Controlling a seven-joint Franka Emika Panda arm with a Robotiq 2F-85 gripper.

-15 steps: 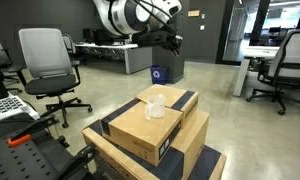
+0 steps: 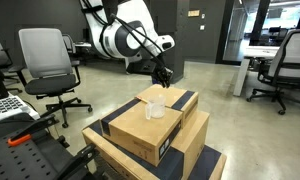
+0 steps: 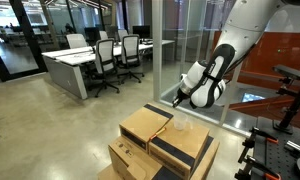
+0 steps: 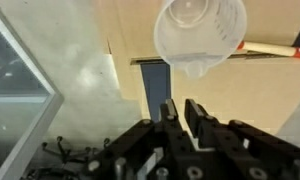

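A clear measuring cup (image 2: 156, 106) stands on top of a cardboard box (image 2: 142, 131). In the wrist view the cup (image 4: 198, 28) is at the top, its spout pointing toward my fingers. My gripper (image 2: 162, 80) hangs above the box stack, up and slightly behind the cup. Seen from the wrist, the gripper has a narrow gap between its two dark fingers, with nothing held there. The cup lies beyond the fingertips and apart from them.
An orange-handled object (image 4: 270, 48) lies beside the cup on the cardboard. More boxes (image 3: 145, 124) stand around in a stack. Office chairs (image 2: 48, 68) and desks are farther off, with open floor (image 3: 70, 120) between.
Over the last second the arm has come down from high up toward the boxes. Since a second ago it has dropped. The cup and boxes stay put.
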